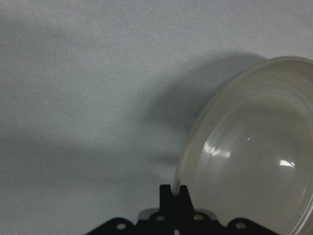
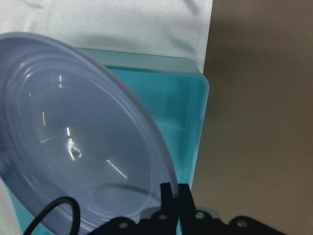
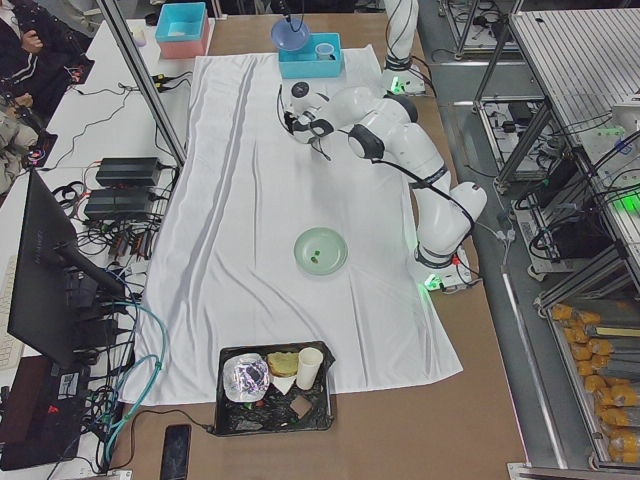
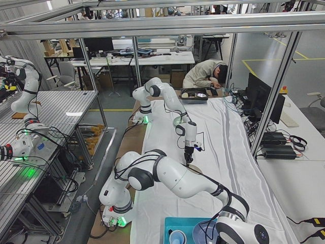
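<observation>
My left gripper is shut on the rim of a pale beige-grey plate (image 1: 254, 137), low over the white cloth; in the camera right view this gripper (image 4: 188, 158) is near the cloth's middle. My right gripper is shut on the rim of a blue bowl (image 2: 78, 122), held tilted over a teal bin (image 2: 181, 107). The bin (image 4: 172, 223) also holds a small cup (image 4: 177, 237).
A green plate (image 3: 320, 251) rests on the cloth. A black tray (image 3: 240, 420) with foil, food and a white cup sits at one end. A monitor (image 3: 45, 280) and cables line the side.
</observation>
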